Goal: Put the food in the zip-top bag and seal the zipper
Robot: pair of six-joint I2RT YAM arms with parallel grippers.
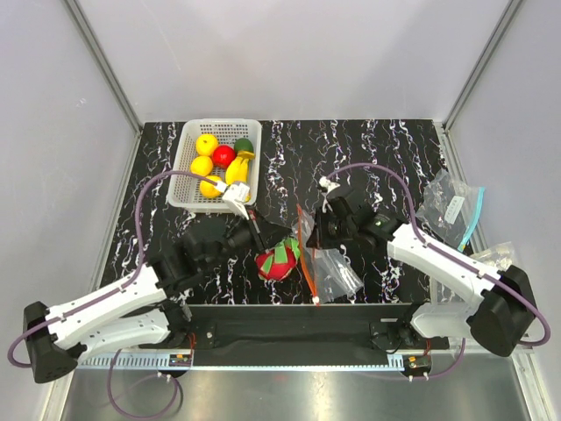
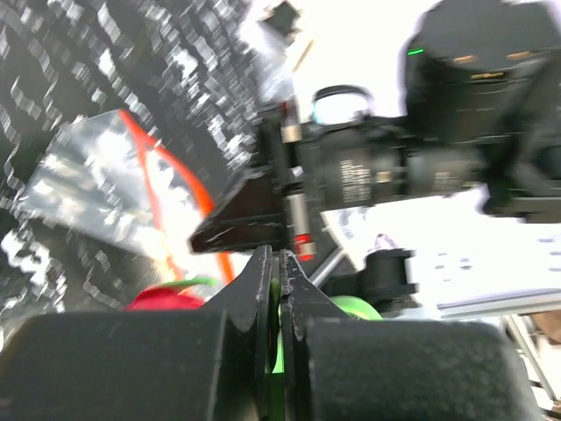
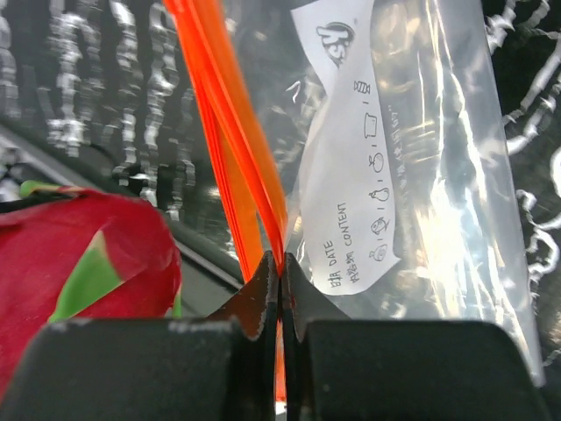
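Note:
A clear zip bag [image 1: 335,276] with an orange zipper [image 3: 230,96] lies near the table's front. My right gripper is shut on the zipper edge. My left gripper is shut on the red-and-green food item [image 1: 276,263], apparently by its green leafy top, just left of the bag's opening. In the right wrist view the red item sits beside the bag, outside it. The bag's white printed label [image 3: 346,219] faces up.
A basket [image 1: 182,184] of fruit stands at the back left. Other zip bags [image 1: 443,210] lie at the right edge. The back middle of the table is clear.

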